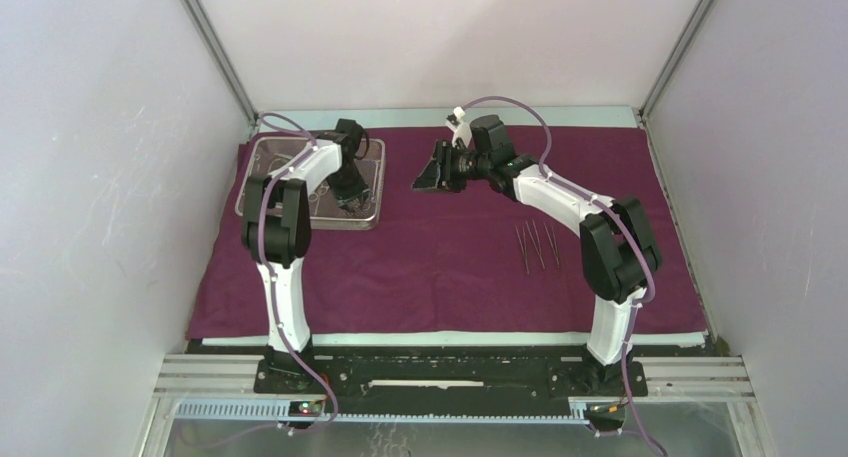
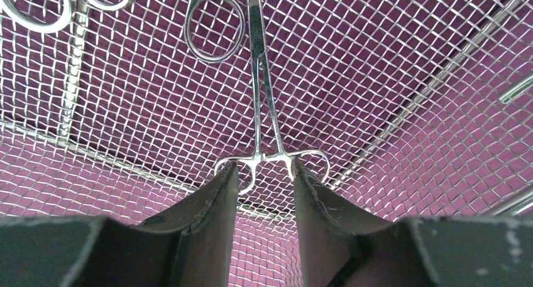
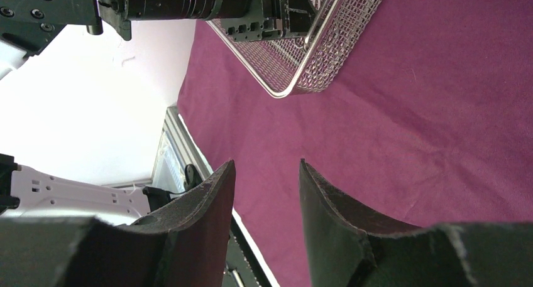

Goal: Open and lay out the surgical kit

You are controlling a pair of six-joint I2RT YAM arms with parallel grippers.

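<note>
A wire-mesh tray lies at the left of the table with steel instruments in it. In the left wrist view a ring-handled clamp lies on the mesh, its finger rings toward my left gripper. That gripper points down into the tray, open, its fingertips close to the rings on either side; whether they touch is hard to tell. My right gripper hangs over bare cloth to the right of the tray, part open with nothing between its fingers. Several thin instruments lie in a row on the cloth at right.
More ring handles lie in the tray near the clamp. The tray's raised mesh wall stands between the two grippers. Purple cloth is bare across the front and middle. White walls close in both sides.
</note>
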